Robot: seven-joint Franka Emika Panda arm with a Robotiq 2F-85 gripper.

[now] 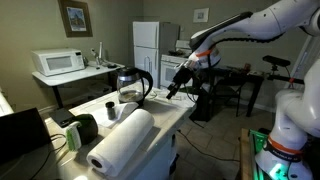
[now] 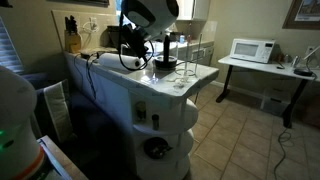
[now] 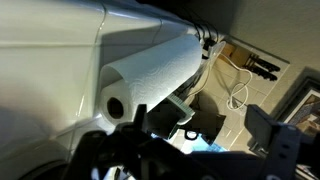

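Note:
A white paper towel roll (image 1: 122, 141) lies on its side along the counter (image 1: 170, 118). It shows again as a white roll (image 3: 150, 75) in the wrist view, its hollow end towards the camera. My gripper (image 1: 179, 88) hangs over the far end of the counter, well apart from the roll. In the wrist view the dark fingers of my open gripper stand wide apart, with nothing held between them. A kettle with a dark lid (image 1: 133, 85) stands on the counter behind the roll.
Beside the roll sit a green and black item (image 1: 82, 132) and a dark screen (image 1: 22, 136). A microwave (image 1: 58, 61) rests on a separate table at the back. Open floor (image 1: 215, 140) lies right of the counter.

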